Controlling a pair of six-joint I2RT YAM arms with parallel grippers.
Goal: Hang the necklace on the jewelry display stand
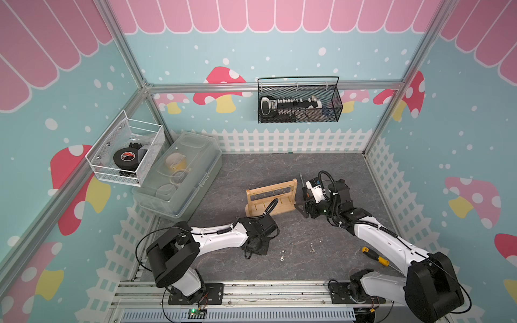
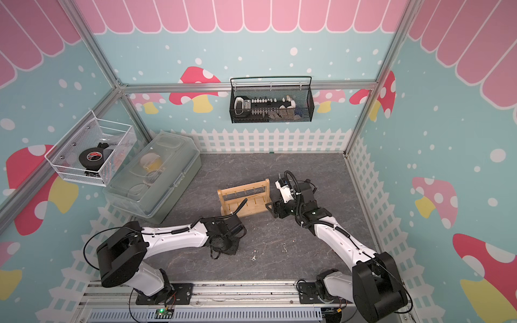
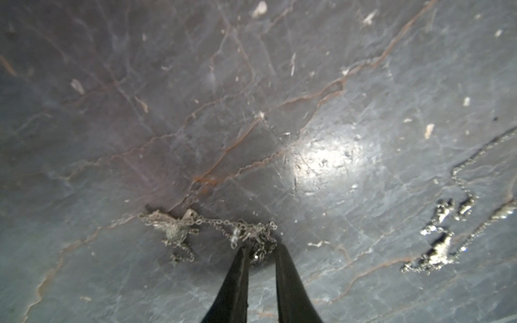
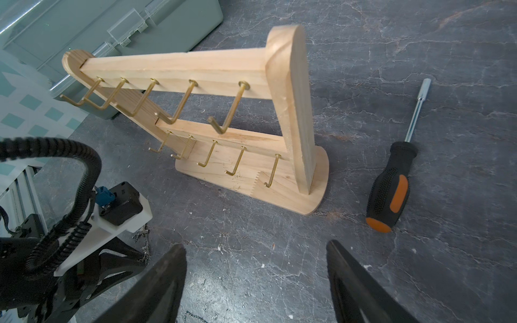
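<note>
Below my left gripper, a tangled silver necklace (image 3: pixel 250 231) lies on the grey table; the fingertips are a little apart over its lower end, and whether they touch it I cannot tell. Other chains (image 3: pixel 439 250) lie to the right in the left wrist view. The wooden display stand (image 4: pixel 285 59), with two rows of brass hooks, stands behind the arms. My right gripper is open in front of its right end, with nothing between the fingers.
A screwdriver (image 4: pixel 398 183) lies right of the stand. A lidded plastic box (image 1: pixel 196 161) fills the back left, and a yellow-handled tool (image 1: pixel 375 256) lies by the right arm. The back of the table right of the box is clear.
</note>
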